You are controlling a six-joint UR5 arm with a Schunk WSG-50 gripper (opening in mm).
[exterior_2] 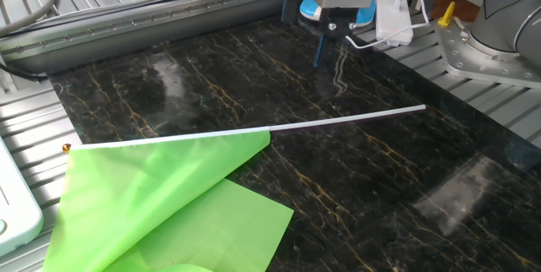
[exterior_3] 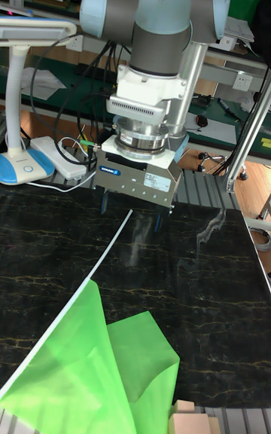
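Observation:
A bright green flag (exterior_2: 161,187) lies partly folded on the dark marbled tabletop, fixed along a thin white pole (exterior_2: 355,118). In exterior view 3 the flag (exterior_3: 80,353) is at the lower left, and its bare pole (exterior_3: 110,248) slants up toward the arm. My gripper (exterior_3: 132,212) hangs pointing down over the far part of the table. Its two dark fingers are spread wide with nothing held between them. Exterior view 2 shows the gripper (exterior_2: 303,42) at the top edge, behind the pole and apart from it.
A blue and white lamp base (exterior_3: 24,166) and a white power strip (exterior_3: 60,158) with cables stand beyond the table's far edge. Light wooden blocks (exterior_3: 193,420) sit at the near edge. The marbled surface right of the flag (exterior_3: 224,297) is clear.

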